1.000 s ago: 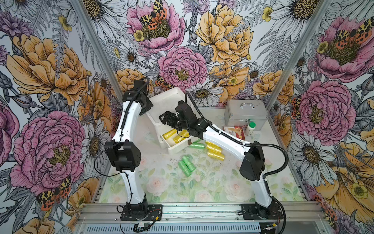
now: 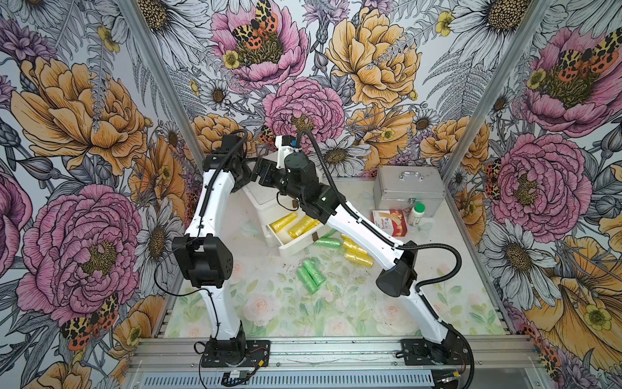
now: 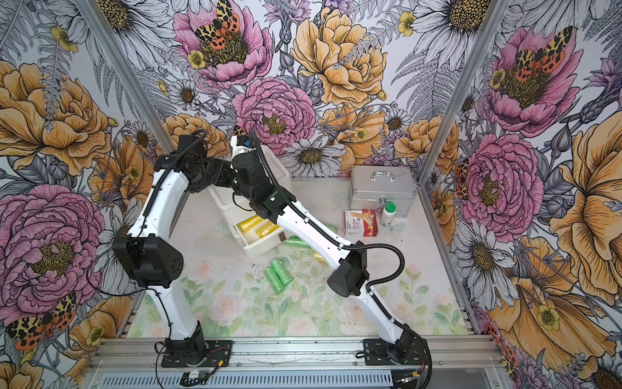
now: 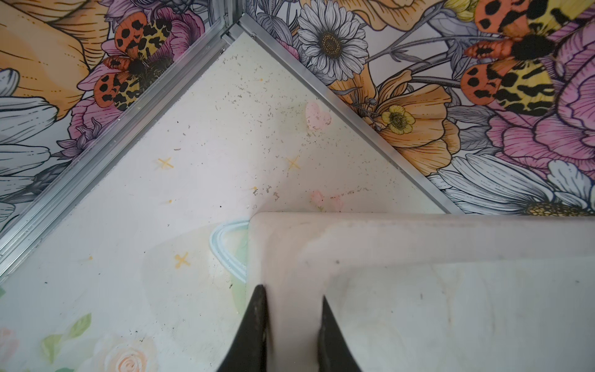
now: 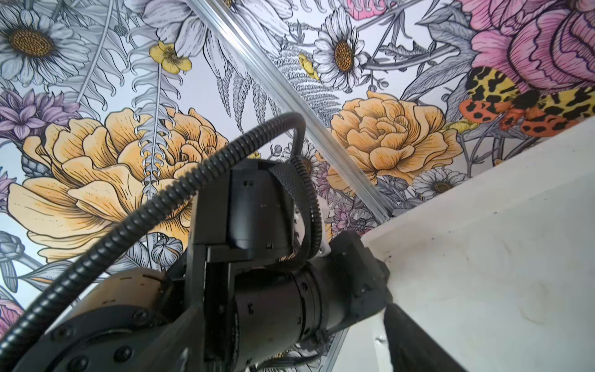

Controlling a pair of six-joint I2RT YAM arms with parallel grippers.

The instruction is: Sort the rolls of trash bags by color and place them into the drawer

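Note:
A white drawer unit (image 2: 259, 201) stands at back left, its drawer pulled out with yellow rolls (image 2: 302, 225) inside. My left gripper is shut on the unit's rim (image 4: 285, 254). My right gripper (image 2: 262, 170), open and empty, is raised over the unit's top, close beside the left wrist, which shows between its fingers in the right wrist view. Two green rolls (image 2: 307, 278) lie in front of the unit; another green roll (image 2: 327, 242) and several yellow rolls (image 2: 357, 258) lie right of it, partly hidden in the top right view.
A silver case (image 2: 408, 188), a red and white box (image 2: 387, 221) and a green-capped bottle (image 2: 416, 214) occupy the back right. The front of the table (image 2: 226, 311) has free room. Both arms crowd closely over the drawer unit.
My right arm has moved left and up, toward the left gripper, over the unit's top. My left arm stays nearly where it was; the rolls are unmoved.

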